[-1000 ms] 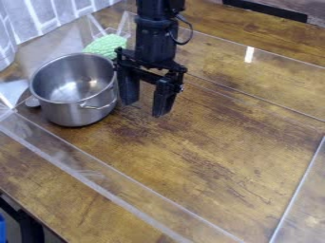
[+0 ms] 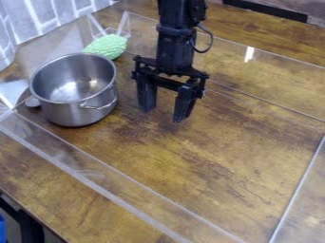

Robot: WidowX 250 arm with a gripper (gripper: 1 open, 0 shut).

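Note:
My black gripper [image 2: 169, 95] hangs over the wooden table, right of a steel pot [image 2: 70, 92] with a wire handle. Its dark fingers point down at bare wood, apart from the pot, with no object visible between them. A green and white knitted item [image 2: 106, 46] lies behind the pot at the upper left.
The wooden table [image 2: 191, 180] is clear to the right and in front. A clear plastic wall or edge runs along the left and right sides. A pale cloth or paper lies left of the pot.
The gripper has moved a little to the right, away from the pot, over the last second. The pot and green item stay in place.

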